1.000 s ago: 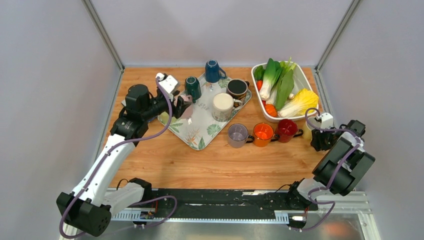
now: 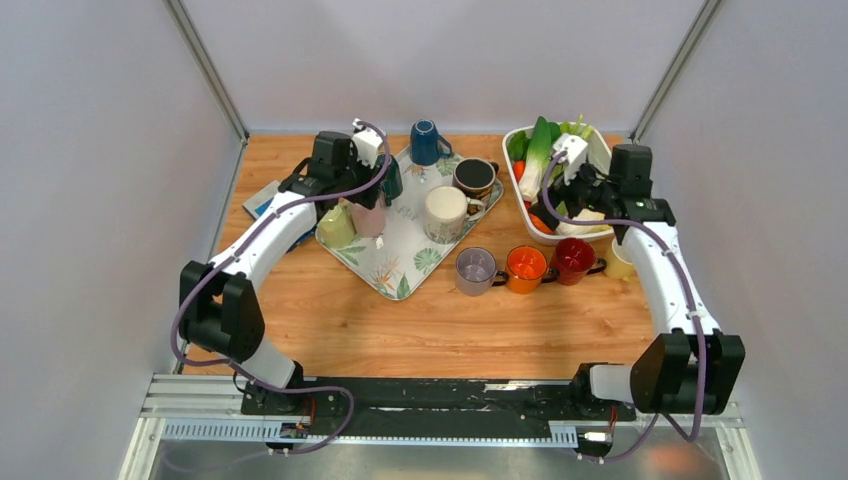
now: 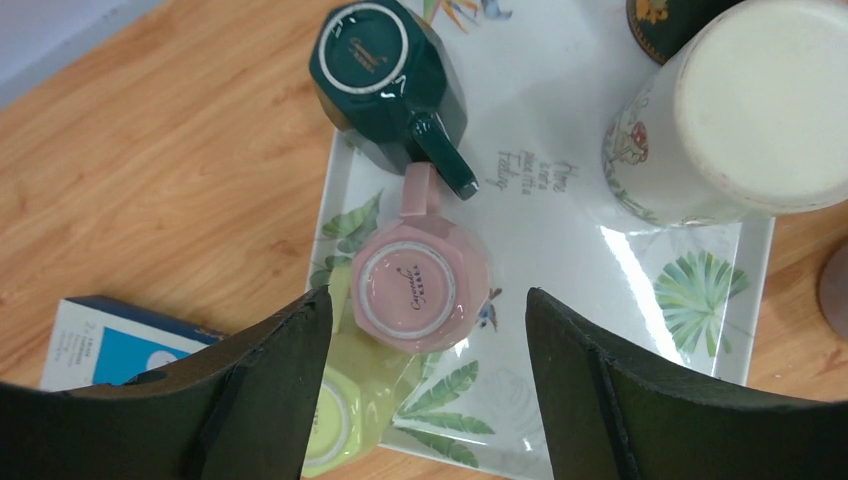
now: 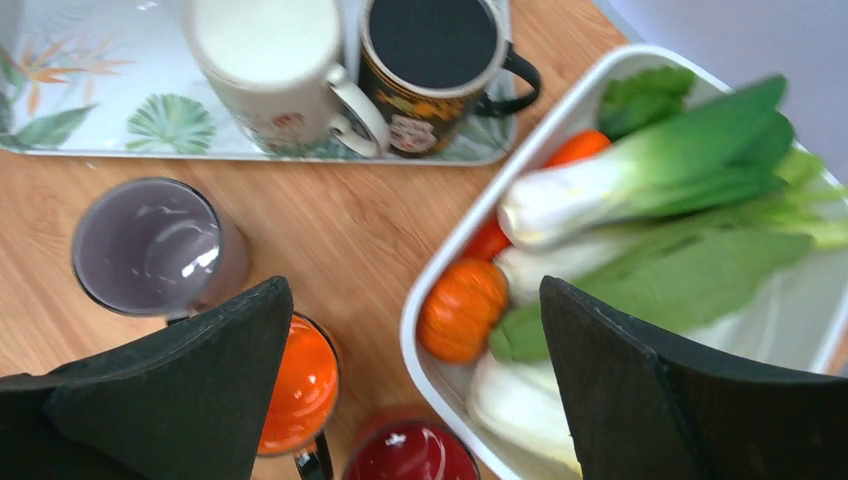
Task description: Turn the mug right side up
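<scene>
Bottom up on the patterned tray (image 3: 510,400) sit a pink mug (image 3: 408,290), a dark green mug (image 3: 365,50) and, partly behind a finger, a yellow-green mug (image 3: 355,400). My left gripper is open above the pink mug, which shows between the fingers, its handle toward the green mug. The blue mug (image 2: 425,142) is also bottom up at the tray's back. A cream mug (image 4: 265,45) and a black mug (image 4: 430,75) share the tray. Over the vegetable basket's left side, my right gripper stands open and empty.
Grey (image 2: 477,271), orange (image 2: 526,268), red (image 2: 574,260) and pale yellow (image 2: 619,263) mugs line the table right of the tray. The white basket (image 2: 507,165) holds vegetables. A small box (image 3: 105,345) lies left of the tray. The table's front is clear.
My left gripper has moved right over the pink and green mugs. My right arm has swung from beside the yellow mug at the right edge, back and left, over the vegetable basket.
</scene>
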